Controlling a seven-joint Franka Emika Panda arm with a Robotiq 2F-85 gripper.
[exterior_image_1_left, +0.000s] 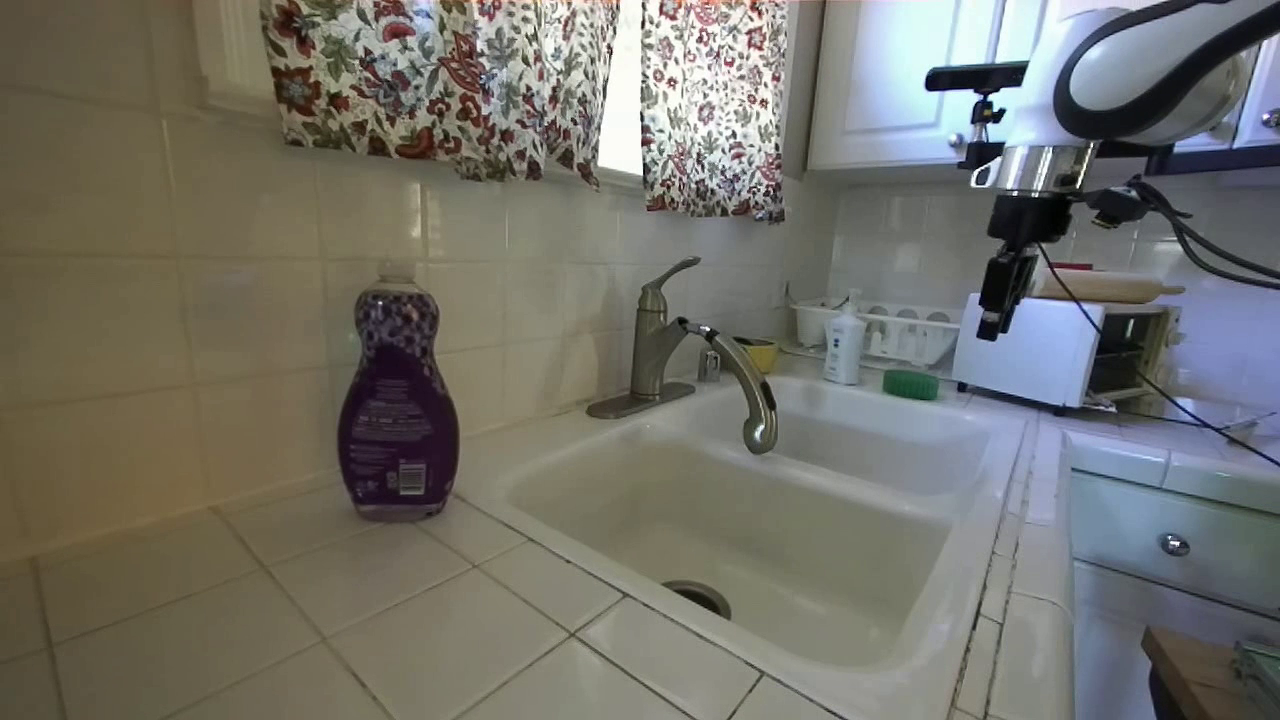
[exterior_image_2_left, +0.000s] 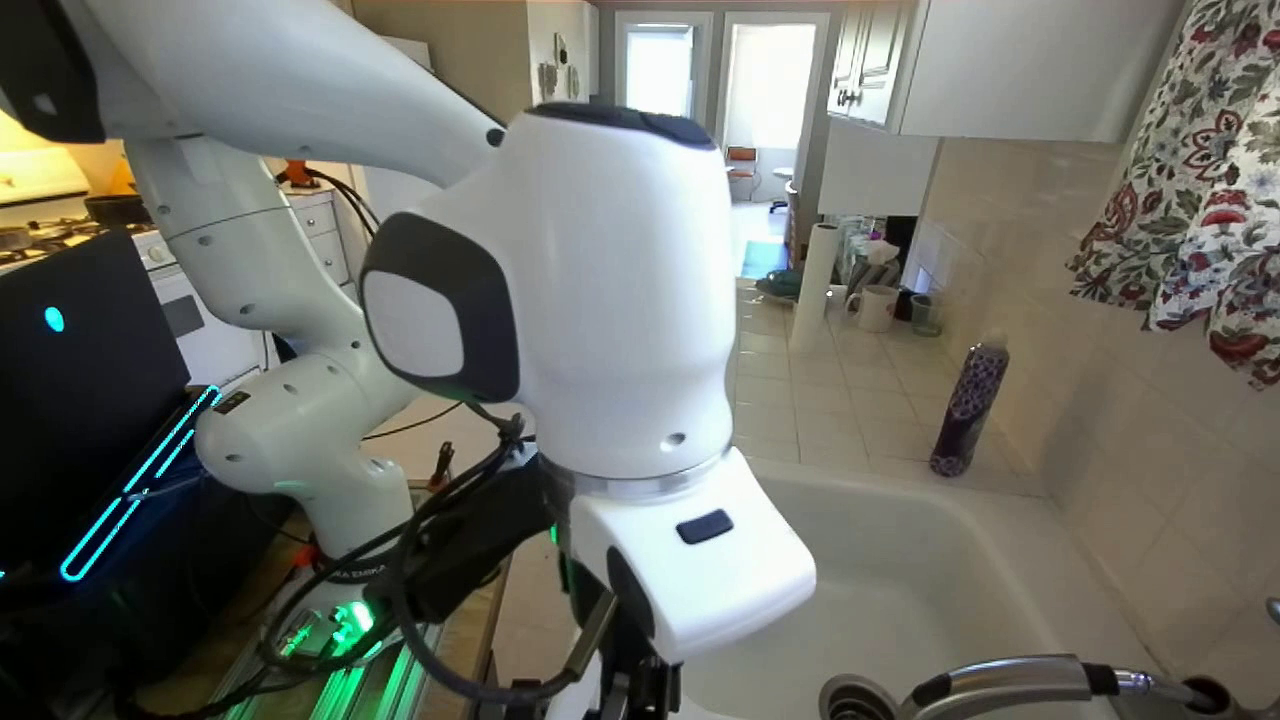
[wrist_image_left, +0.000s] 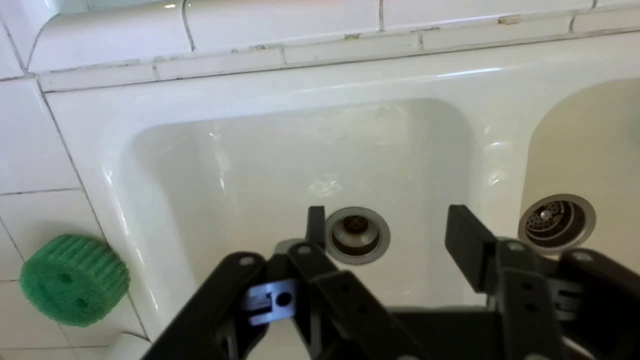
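Observation:
Above the far right side of the double sink (exterior_image_1_left: 1014, 480), my gripper (exterior_image_1_left: 992, 330) hangs clear of everything. In the wrist view the two black fingers of my gripper stand apart, with the white basin and its drain (wrist_image_left: 358, 235) showing between them and nothing held. The metal faucet spout (exterior_image_1_left: 753, 402) droops over the divider between the basins, well left of the gripper, its hose bent out of the faucet body (exterior_image_1_left: 649, 348). In the second exterior view the spout (exterior_image_2_left: 996, 686) lies at the bottom edge; the fingers are mostly hidden there.
A purple soap bottle (exterior_image_1_left: 398, 408) stands on the near counter. Behind the sink are a green scrubber (exterior_image_1_left: 911, 384), a white bottle (exterior_image_1_left: 845, 348), a dish rack (exterior_image_1_left: 906, 340) and a white toaster oven (exterior_image_1_left: 1026, 350). Both basins look empty.

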